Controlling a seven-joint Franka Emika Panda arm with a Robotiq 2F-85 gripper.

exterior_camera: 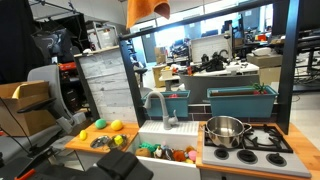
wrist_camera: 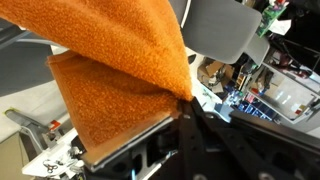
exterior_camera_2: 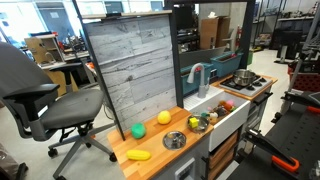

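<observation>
An orange cloth (exterior_camera: 146, 9) hangs into the top edge of exterior view 1, high above the counter, with a narrow strip dangling lower. Up close in the wrist view, the same orange cloth (wrist_camera: 120, 50) fills the upper left and drapes past the fingertips. My gripper is shut, with the cloth pinched at its tips; the exact grip is partly hidden by folds. Neither exterior view shows the gripper itself.
Below stand a sink with a faucet (exterior_camera: 160, 105), holding toy food, and a pot (exterior_camera: 226, 131) on a stove (exterior_camera: 262, 143). A yellow ball (exterior_camera_2: 164, 117) and green ball (exterior_camera_2: 138, 131) lie on the wooden counter (exterior_camera_2: 185, 155). A whitish partition (exterior_camera_2: 135, 70) rises behind.
</observation>
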